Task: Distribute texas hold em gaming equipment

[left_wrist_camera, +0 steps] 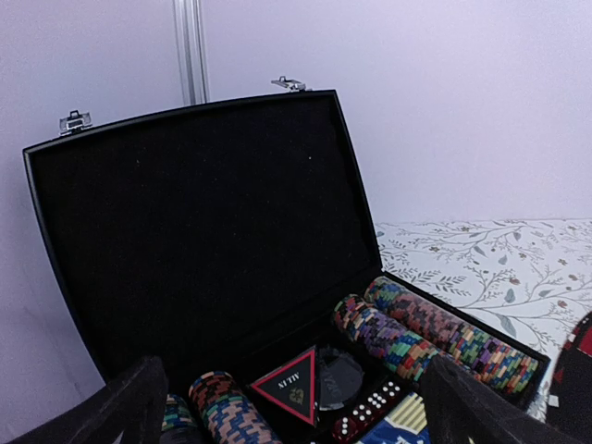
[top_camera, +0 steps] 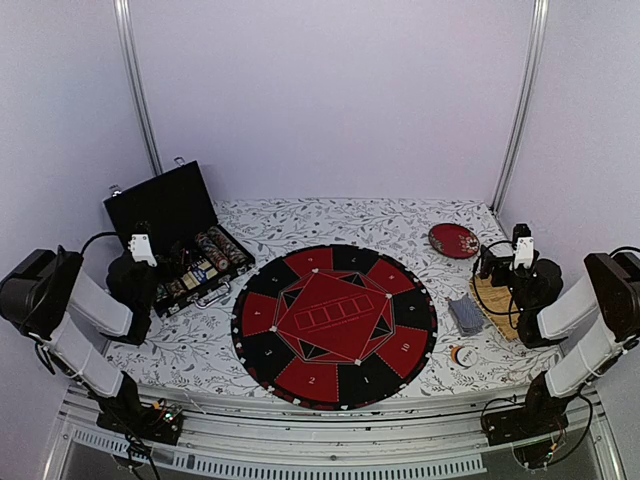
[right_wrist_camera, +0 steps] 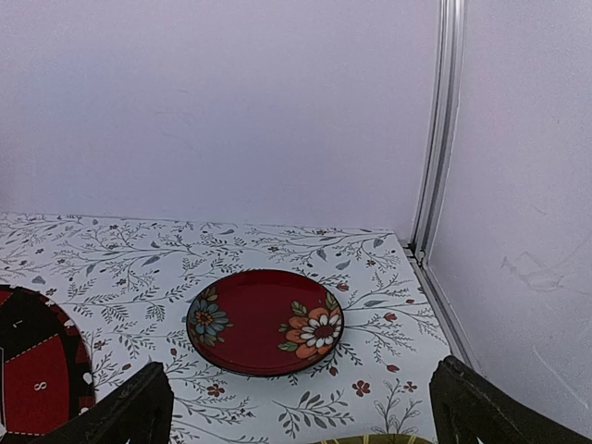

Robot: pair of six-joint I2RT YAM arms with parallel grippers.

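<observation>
An open black case [left_wrist_camera: 203, 203] stands at the left, lid raised. Inside it are rows of poker chips [left_wrist_camera: 435, 324], a red-edged black triangle [left_wrist_camera: 294, 384], a dark round disc [left_wrist_camera: 340, 379], red dice [left_wrist_camera: 370, 412] and a blue-and-yellow card pack [left_wrist_camera: 402, 421]. My left gripper is open in front of the case, nothing between its fingers. The round red-and-black poker mat [top_camera: 335, 325] lies flat mid-table, bare of chips and cards. Over the right side, my right gripper stands open and empty, facing a red floral plate [right_wrist_camera: 264, 324].
Right of the mat lie a bluish-grey rectangular item [top_camera: 466, 315], a small round white-and-orange object [top_camera: 464, 356] and a tan woven mat [top_camera: 498, 300], partly under my right arm. Walls enclose the back and sides. The floral tabletop [top_camera: 330, 220] behind the mat is clear.
</observation>
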